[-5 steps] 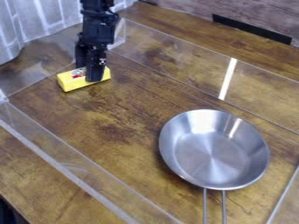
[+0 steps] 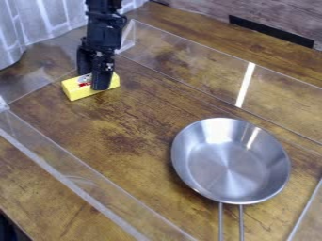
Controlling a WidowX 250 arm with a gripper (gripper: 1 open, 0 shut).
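Observation:
My black gripper (image 2: 96, 70) reaches down from the top left to a yellow object (image 2: 77, 89), a small block or box with a red and white marking, lying on the wooden table at upper left. The fingers are open at the object, partly covering it; whether they touch it is unclear. A steel pan (image 2: 229, 160) with its handle toward the bottom edge sits at the lower right.
The wooden table (image 2: 138, 151) is clear between the yellow object and the pan. Clear strips or edges run along the left and right sides. A crumpled pale sheet (image 2: 25, 24) is at the back left.
My gripper has shifted slightly over the yellow object. The pan has not moved.

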